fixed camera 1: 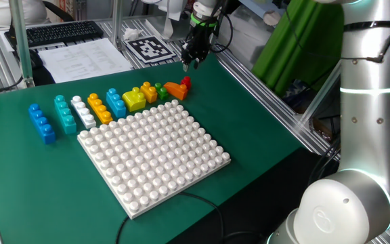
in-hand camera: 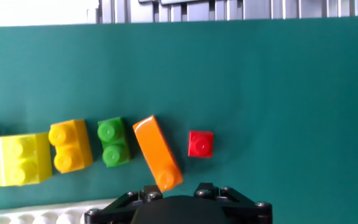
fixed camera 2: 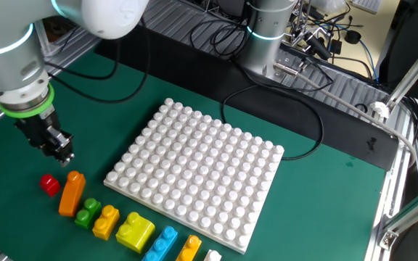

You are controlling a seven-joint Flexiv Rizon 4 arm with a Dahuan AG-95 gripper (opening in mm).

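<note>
My gripper (fixed camera 2: 65,157) hangs above the green table at its far corner, clear of the bricks. In the wrist view its two black fingers (in-hand camera: 151,193) stand apart with nothing between them. The small red brick (in-hand camera: 201,144) lies on the table just ahead of the fingers, one stud up. Beside it, the orange slanted brick (in-hand camera: 156,151) sits at an angle, its stud end close to the left finger in that view. A white studded baseplate (fixed camera 1: 153,152) lies flat and empty on the table.
Along the plate's far side runs a row of bricks: green (in-hand camera: 113,142), amber (in-hand camera: 71,146), yellow (in-hand camera: 22,159), light blue (fixed camera 1: 115,103), long amber (fixed camera 1: 99,108), white (fixed camera 1: 82,112), teal (fixed camera 1: 65,114) and blue (fixed camera 1: 42,124). Black cables cross the near edge. Table right of the plate is clear.
</note>
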